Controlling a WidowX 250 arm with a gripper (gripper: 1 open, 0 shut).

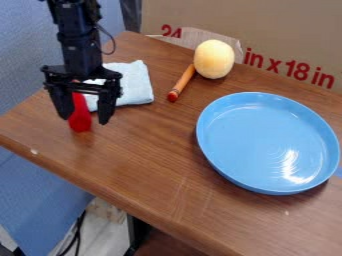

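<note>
My black gripper (83,104) is open at the left of the table, raised a little over a red object (79,120) that stands on the wood. Its fingers sit to either side of and above the red object, whose top is partly hidden. A folded white cloth (131,82) lies just behind and to the right.
A large blue plate (265,140) fills the right of the table (174,200). An orange carrot-like stick (183,80) and a pale yellow round object (214,58) lie at the back before a cardboard box (278,40). The front middle is clear; the table's edge is at left.
</note>
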